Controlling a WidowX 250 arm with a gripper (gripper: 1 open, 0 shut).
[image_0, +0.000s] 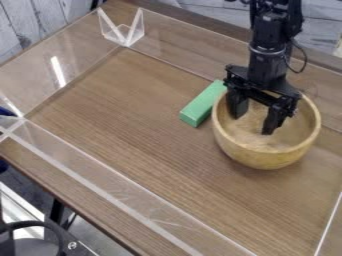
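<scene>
A large tan bowl sits on the wooden table at the right. My black gripper comes down from the top into the bowl, its fingers open and spread, with nothing visible between them. Just left of the bowl lies a green block, tilted diagonally.
The wooden table is largely clear to the left and in front. A white wire-like object stands at the back left. Dark cables and a dark rounded object lie beyond the table's lower left edge.
</scene>
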